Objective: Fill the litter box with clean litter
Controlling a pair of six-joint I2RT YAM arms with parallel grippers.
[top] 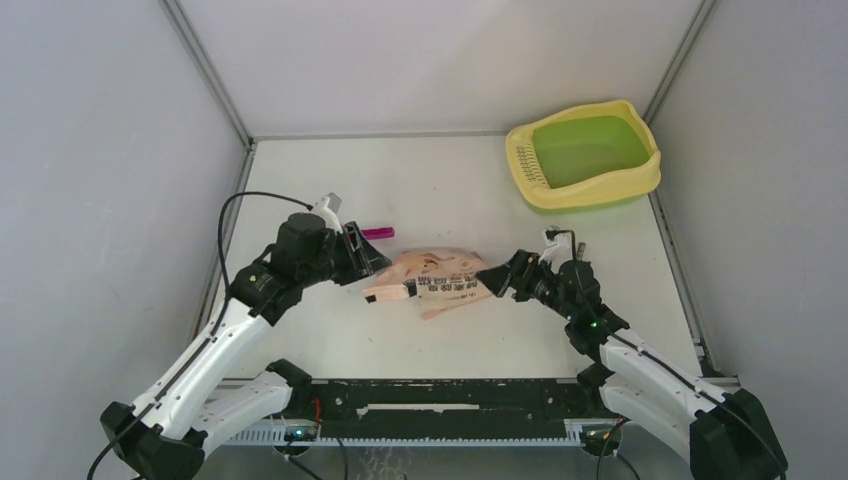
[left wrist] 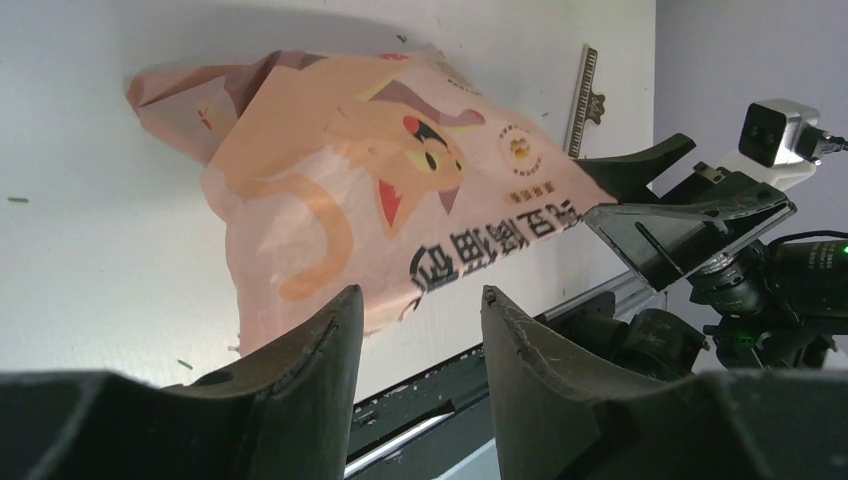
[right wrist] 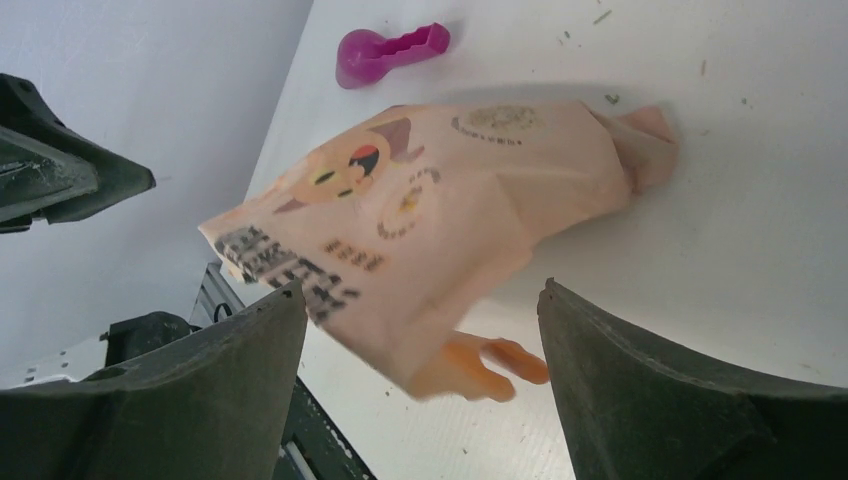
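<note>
A pink litter bag printed with an orange cat lies mid-table between my two grippers. Its whole cat print and lettering fill much of the left wrist view, where the bag stays beyond the parted fingers of my left gripper. That gripper is open and empty, above the bag's left end. At the right end, my right gripper is open too; the bag shows in front of and between its fingers, not clamped. A yellow-rimmed green litter box stands at the back right, its green floor bare.
A magenta scoop, clearer as a scoop in the right wrist view, lies behind the bag near my left gripper. Small crumbs dot the table. The back middle and front of the tabletop are free.
</note>
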